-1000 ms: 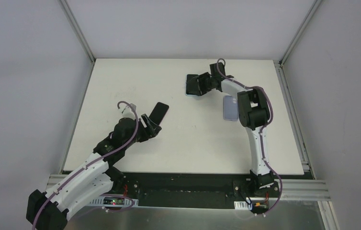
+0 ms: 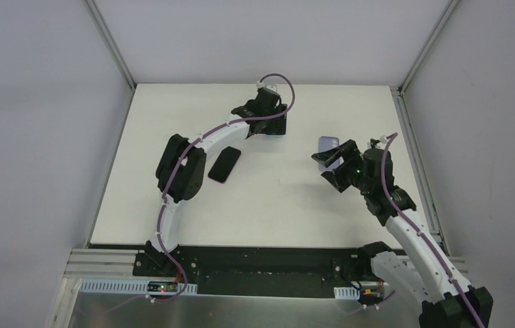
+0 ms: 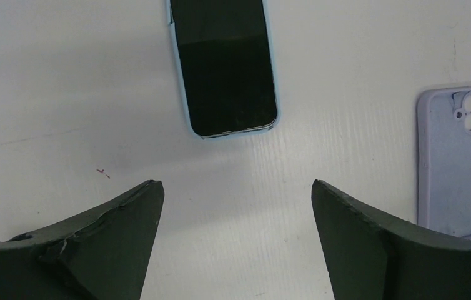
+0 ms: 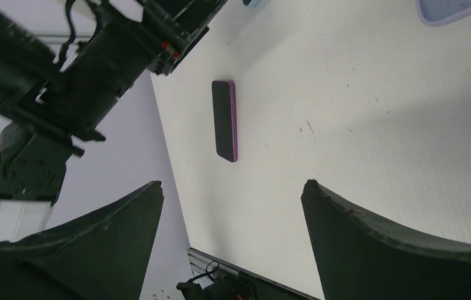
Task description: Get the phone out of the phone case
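A black-screened phone in a light blue case [image 3: 225,75] lies at the back centre of the table, with its case edge showing round it in the left wrist view; from above it is mostly hidden by my left gripper, which hangs over it with fingers apart and nothing between them. An empty lavender case [image 3: 445,162] lies to the right, its camera cutout showing. My right gripper is open over the right side of the table, near that case, holding nothing.
A second phone [image 4: 223,119], dark with a purple edge in the right wrist view, lies left of centre, below my left arm from above. The front middle of the table [image 2: 282,212] is clear.
My left arm has swept back and right to over the cased phone. My right gripper has left that phone and moved down and right, toward the front.
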